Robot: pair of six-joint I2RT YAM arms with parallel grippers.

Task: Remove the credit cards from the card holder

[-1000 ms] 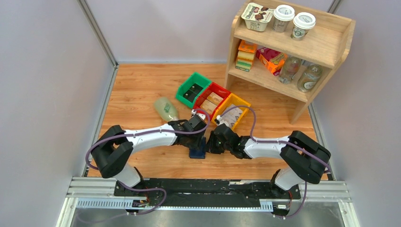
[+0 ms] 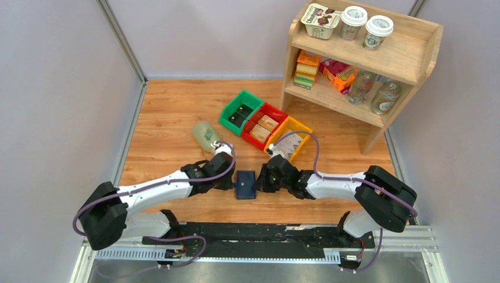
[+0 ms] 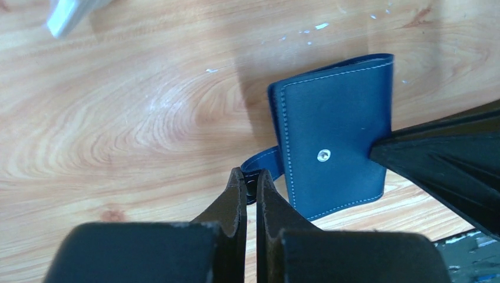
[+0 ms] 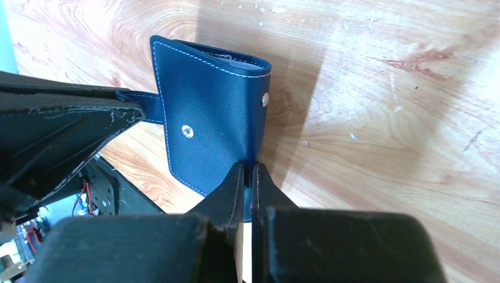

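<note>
The dark blue card holder point(image 2: 246, 186) lies folded on the wooden floor between both arms. Its strap point(image 3: 266, 160) stands away from the cover on the left, and my left gripper is shut on that strap. The bare lower half of the snap point(image 3: 323, 155) shows on the cover. On the opposite, spine side of the holder point(image 4: 209, 118), my right gripper is shut on its lower edge. A pale inner layer shows at the holder's far edge in the right wrist view; no separate card can be made out.
Green point(image 2: 227, 114), red point(image 2: 271, 110) and yellow point(image 2: 308, 128) bins stand behind the holder. A greenish bottle point(image 2: 205, 136) lies behind the left arm. At the back right is a wooden shelf point(image 2: 377, 59) with cups and bottles. Floor in front of the holder is clear.
My left gripper has moved left. The right gripper keeps its hold with hardly any movement.
</note>
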